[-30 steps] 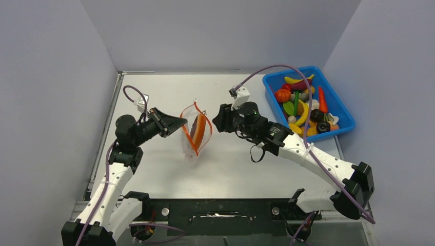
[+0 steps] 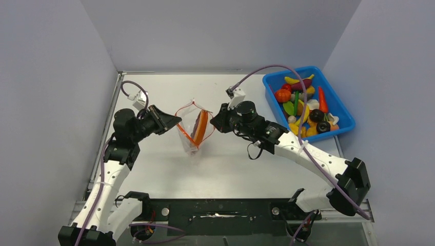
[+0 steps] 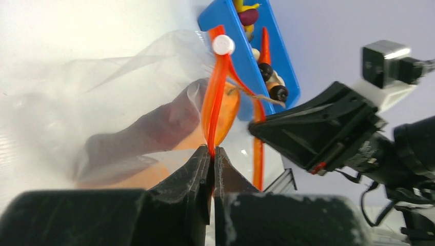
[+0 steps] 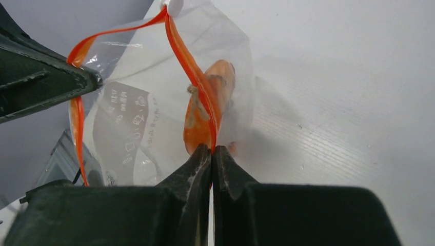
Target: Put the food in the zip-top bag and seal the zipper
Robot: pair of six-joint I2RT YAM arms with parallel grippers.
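Between the two arms in the top view hangs the clear zip top bag, its orange-rimmed mouth spread wide. Inside it lies a long orange-brown food piece, also seen through the plastic as a food piece in the right wrist view. My left gripper is shut on one side of the orange rim. On the opposite side, my right gripper is shut on the rim too. A white slider sits at one end of the orange zipper.
A blue bin full of toy fruit and vegetables stands at the back right. The white table is bare in front of the bag. Walls close in the back and sides.
My right gripper moved in leftward to the bag's rim and took hold of it. My left gripper shifted slightly left, and the bag's mouth is now pulled wider.
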